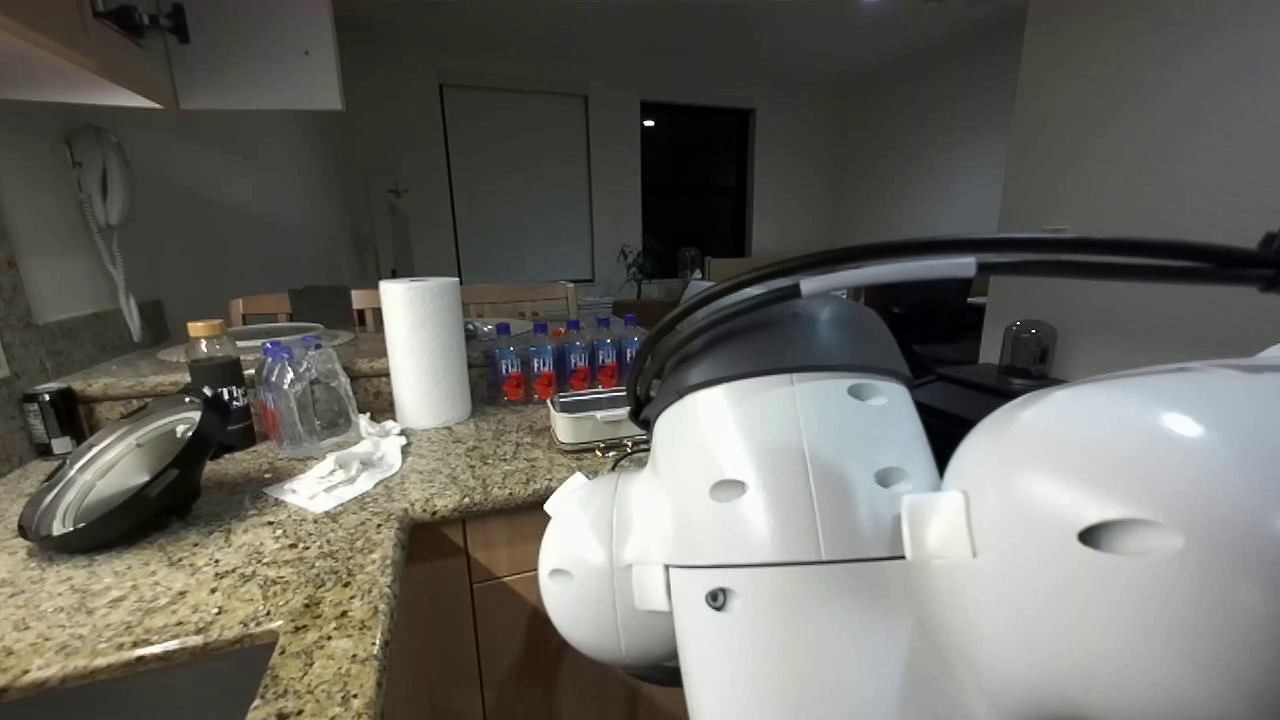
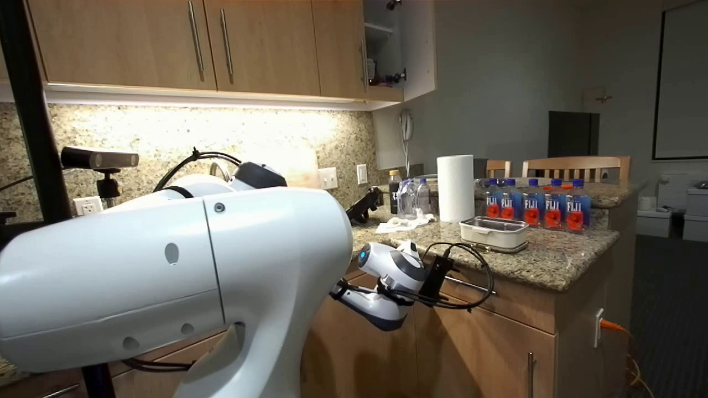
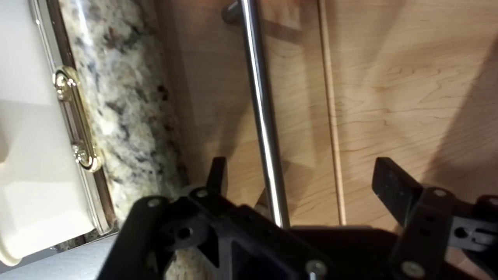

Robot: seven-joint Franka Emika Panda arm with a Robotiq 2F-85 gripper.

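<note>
In the wrist view a long metal bar handle (image 3: 264, 109) runs down the front of a wooden drawer (image 3: 298, 135). My gripper stands open in front of it, its two black fingers wide apart. The handle's lower end lies between them in this view, closer to the left finger (image 3: 217, 175) than to the right finger (image 3: 394, 189). Whether either finger touches the handle does not show. Exterior view 2 has the same handle (image 2: 469, 285) partly behind my wrist and its cables. The arm hides the gripper in exterior view 1.
The granite counter edge (image 3: 135, 93) runs beside the handle, with a cream container (image 2: 494, 232) just above on the counter. Several water bottles (image 2: 532, 205) and a paper towel roll (image 2: 456, 189) stand behind it. Below is a cabinet door with a vertical handle (image 2: 530, 371).
</note>
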